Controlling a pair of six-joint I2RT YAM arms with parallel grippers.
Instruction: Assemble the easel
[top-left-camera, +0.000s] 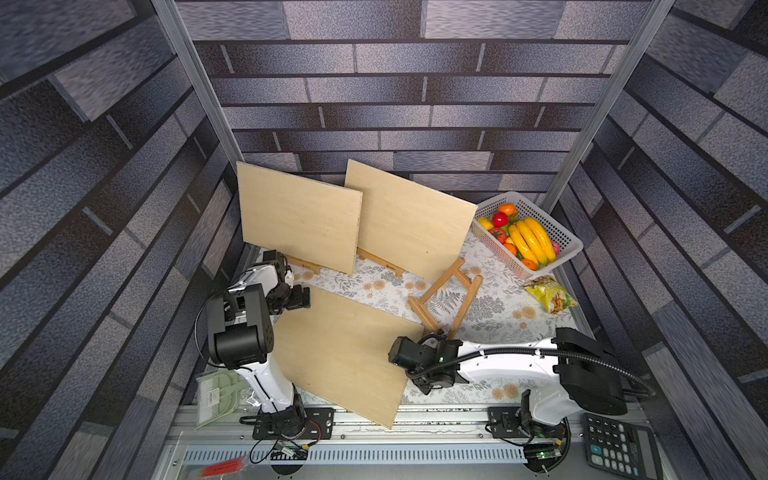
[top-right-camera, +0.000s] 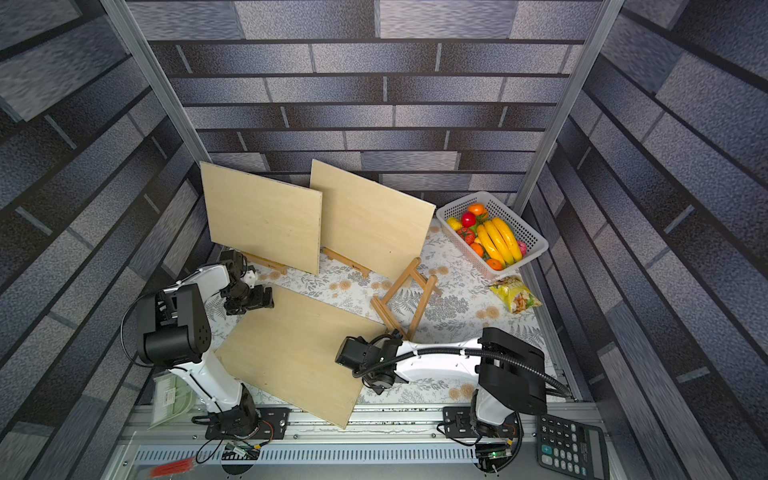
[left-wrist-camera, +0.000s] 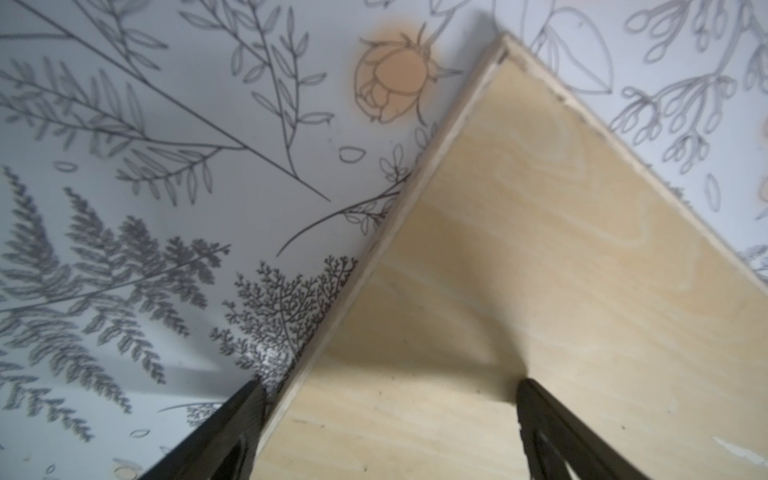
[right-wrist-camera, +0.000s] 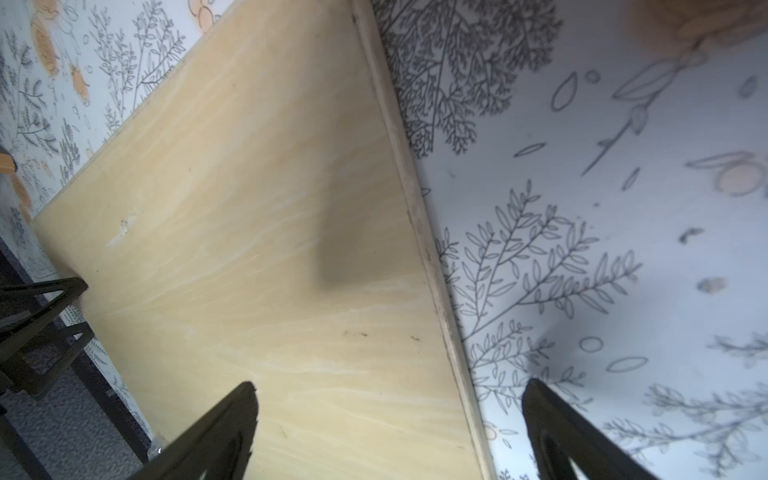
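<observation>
A pale plywood board (top-left-camera: 340, 348) lies flat and slanted on the floral table. Above its far left corner, my left gripper stands open, with the board's edge showing between its fingers. Over the board's right edge hangs my right gripper, also open; that edge runs between its fingers in the right wrist view, and I cannot tell whether it touches. To the right of the board stands a bare wooden easel (top-left-camera: 449, 296). Two more boards, a left one (top-left-camera: 300, 214) and a right one (top-left-camera: 412, 216), stand upright at the back on easels.
A grey basket (top-left-camera: 569, 244) of toy fruit stands at the back right, with a yellow snack bag (top-left-camera: 550, 294) in front. A green container (top-left-camera: 217, 396) sits at front left, a calculator (top-left-camera: 620, 448) at front right. Clear table lies right of the bare easel.
</observation>
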